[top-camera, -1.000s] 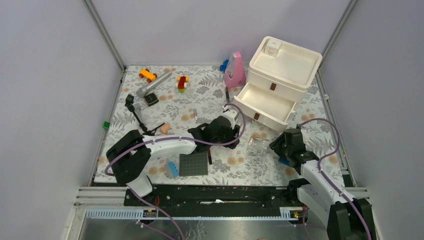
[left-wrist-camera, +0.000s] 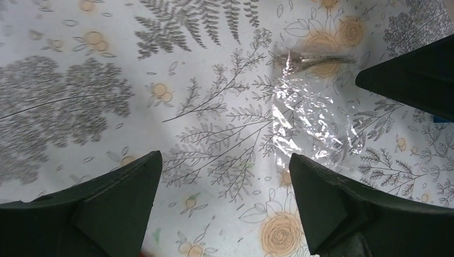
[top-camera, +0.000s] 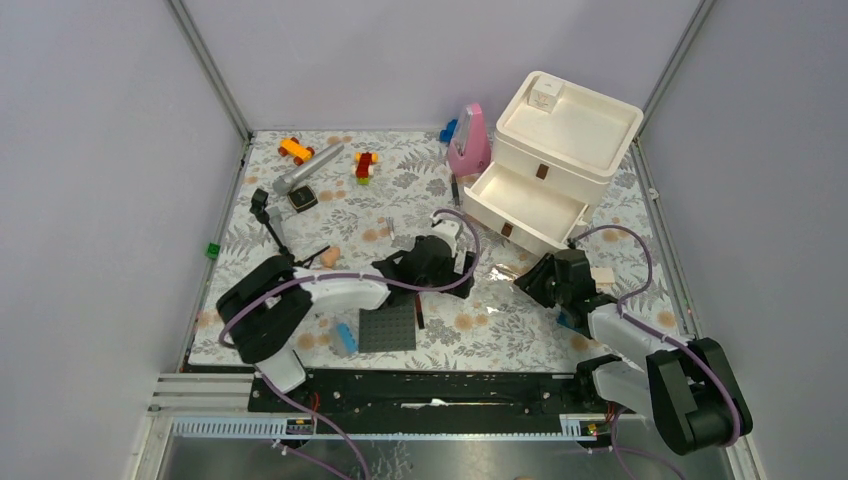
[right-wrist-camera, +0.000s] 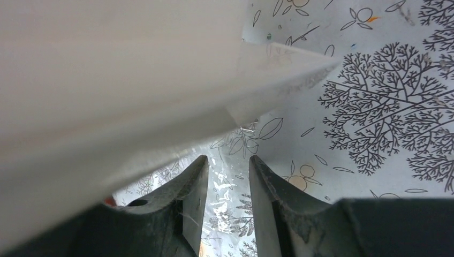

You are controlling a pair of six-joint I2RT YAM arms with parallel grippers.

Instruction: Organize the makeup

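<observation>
A crinkled clear plastic bag (left-wrist-camera: 316, 123) with thin dark items in its upper end lies on the patterned cloth in the left wrist view. My left gripper (top-camera: 460, 275) stands open just left of it (left-wrist-camera: 227, 187), nothing between its fingers. My right gripper (top-camera: 525, 280) is over the bag with a narrow gap between its fingertips, the plastic visible below them. The cream makeup organizer (top-camera: 565, 130) stands at the back right with its lower drawer (top-camera: 520, 205) pulled out; its pale edge (right-wrist-camera: 134, 80) fills the upper left of the right wrist view.
A small white box (top-camera: 545, 93) sits on the organizer. A pink object (top-camera: 470, 150) stands beside it. Toy cars (top-camera: 296, 151), a silver tube (top-camera: 300, 172) and a black stand (top-camera: 278, 230) are at the left. A grey plate (top-camera: 387, 330) lies at the front.
The right gripper has moved left and toward the back, over the bag, nearer the drawer. The left arm has come down toward the back left.
</observation>
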